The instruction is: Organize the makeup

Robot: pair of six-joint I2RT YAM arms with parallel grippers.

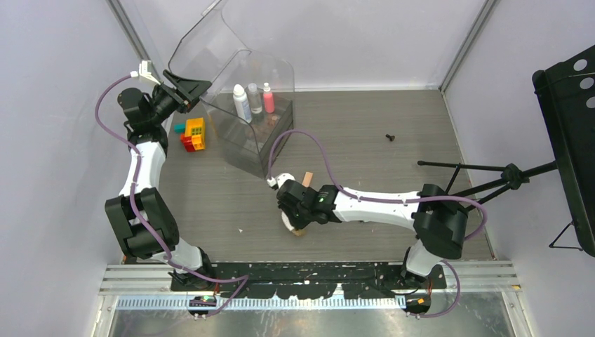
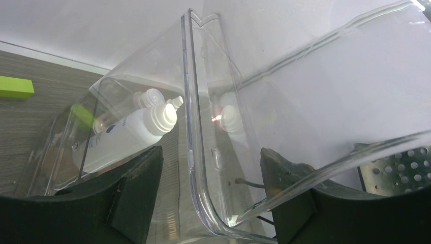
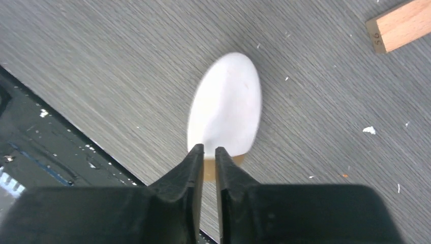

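The clear acrylic organizer [image 1: 245, 151] stands at the back left, its lid raised, holding a white bottle [image 1: 241, 105], a clear bottle [image 1: 255, 102] and a pink pump bottle [image 1: 268, 98]. My left gripper [image 1: 200, 91] is at its left upper edge; in the left wrist view its fingers straddle the clear rim, part open. At the front middle my right gripper is shut on a white oval object with a tan end [image 3: 224, 101], held at that end. The top view mostly hides that object under the gripper.
A wooden block [image 3: 401, 25] lies beyond the right gripper. Toy bricks [image 1: 195, 133] sit left of the organizer, a small dark piece [image 1: 390, 137] at the right. A black stand [image 1: 512, 175] occupies the right side.
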